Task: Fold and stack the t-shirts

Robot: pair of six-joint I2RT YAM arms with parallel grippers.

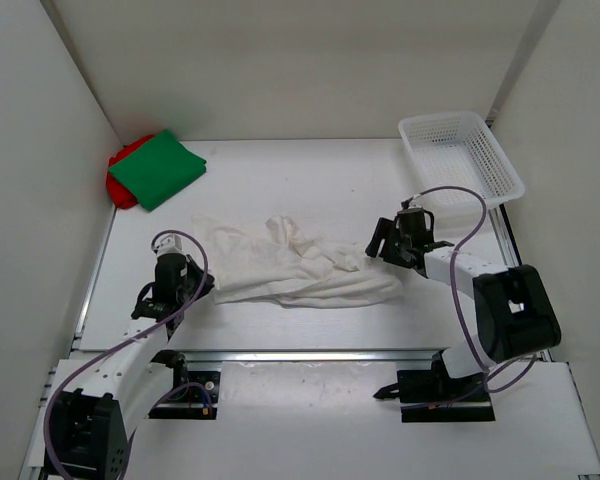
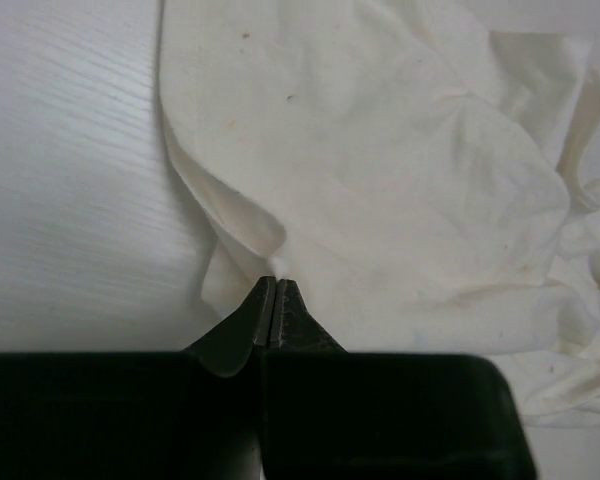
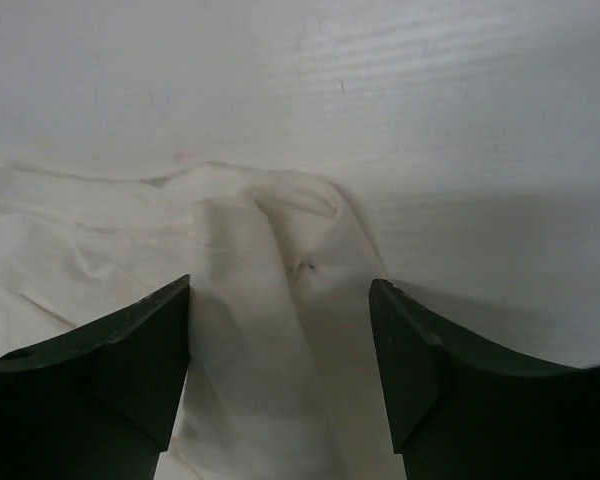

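A crumpled white t-shirt lies spread across the middle of the table, with a raised bunch of folds near its back edge. At its left end my left gripper is shut on the shirt's edge, the cloth pinched at the fingertips. Over the right end, my right gripper stands part open, a ridge of white cloth between its parted fingers but not clamped. A folded green t-shirt rests on a red t-shirt at the back left.
An empty white basket stands at the back right. The table behind the white shirt is otherwise bare, as is the strip before its front edge. Walls close in the back and both sides.
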